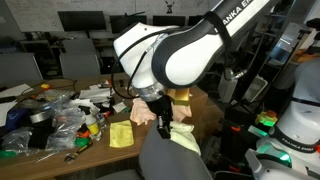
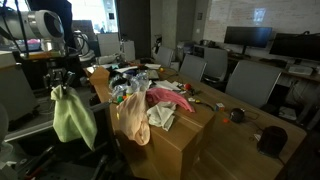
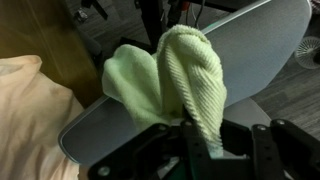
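A pale green cloth [image 3: 190,75] is bunched between the fingers of my gripper, which is shut on it. From exterior view 2 the cloth [image 2: 72,122] hangs down long and loose below the gripper [image 2: 60,88], clear of the wooden table. Exterior view 1 has the gripper [image 1: 163,122] low, just behind the top of a grey chair back, with part of the cloth [image 1: 184,137] showing to its right. The chair hides the cloth's lower end there.
The grey chair back [image 3: 245,60] lies below the cloth. On the table are a peach cloth [image 2: 133,118], a yellow cloth [image 1: 121,134], plastic bags [image 1: 65,122] and bottles. Dark floor [image 2: 115,160] is open beside the table.
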